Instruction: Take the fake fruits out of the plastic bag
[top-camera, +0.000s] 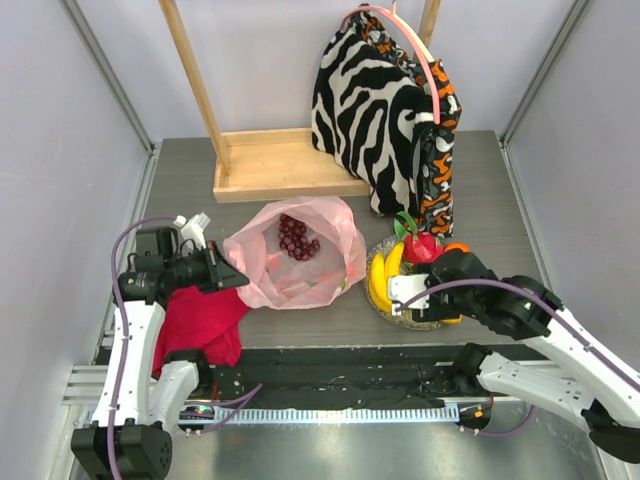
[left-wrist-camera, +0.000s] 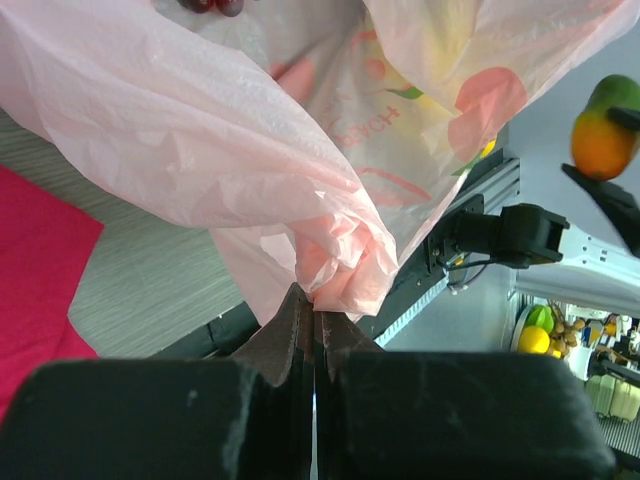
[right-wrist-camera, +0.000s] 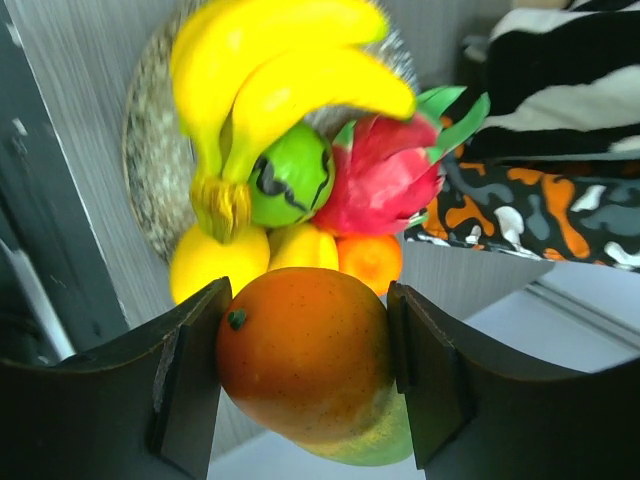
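Observation:
My right gripper is shut on an orange-green mango (right-wrist-camera: 305, 355), held above a plate (right-wrist-camera: 150, 195) of fake fruit. Bananas (right-wrist-camera: 300, 95), a green fruit (right-wrist-camera: 293, 175), a dragon fruit (right-wrist-camera: 385, 180), a small orange (right-wrist-camera: 370, 260) and a yellow fruit (right-wrist-camera: 215, 265) lie on or by that plate. The pink plastic bag (top-camera: 330, 225) gapes open mid-table, with dark red grapes (top-camera: 297, 238) inside. In the left wrist view, my left gripper is shut on the bag's bunched rim.
A zebra-striped bag (top-camera: 365, 110) stands behind on a wooden rack (top-camera: 270, 170). Red cloth (top-camera: 205, 325) lies beneath the left arm. Bare table (top-camera: 310, 330) shows in front of the pink bag.

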